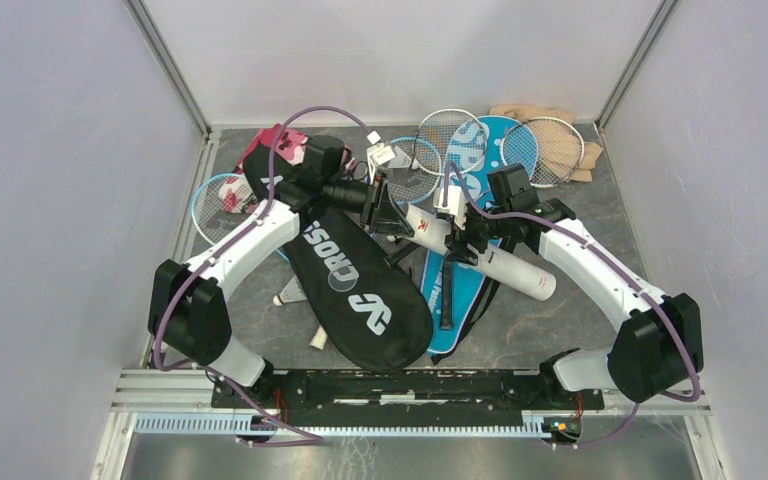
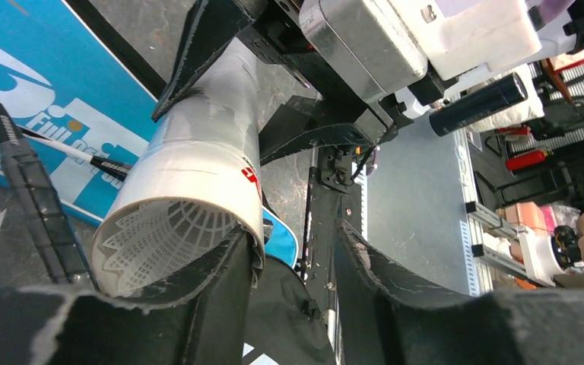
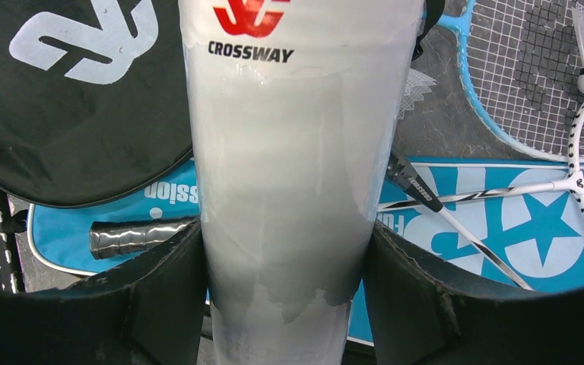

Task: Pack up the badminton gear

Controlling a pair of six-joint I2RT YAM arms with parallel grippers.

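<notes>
A white CROSSWAY tube (image 1: pixel 518 272) is tilted across the middle, my right gripper shut around its body. In the left wrist view its round mouth faces the camera, and a white shuttlecock (image 2: pixel 163 247) sits inside, skirt outward. My left gripper stands open at the mouth; one finger (image 2: pixel 217 293) overlaps the rim and the gap between the fingers is empty. A black racket bag (image 1: pixel 345 275) and a blue racket bag (image 1: pixel 443 335) lie below. More shuttlecocks lie loose, one (image 1: pixel 291 291) left of the black bag.
Several rackets lie at the back, including a white-framed racket (image 1: pixel 543 152) over a tan cloth (image 1: pixel 570 150). A blue-framed racket (image 1: pixel 222 205) is at left. A black handle (image 1: pixel 447 295) rests on the blue bag. Bare floor shows at right.
</notes>
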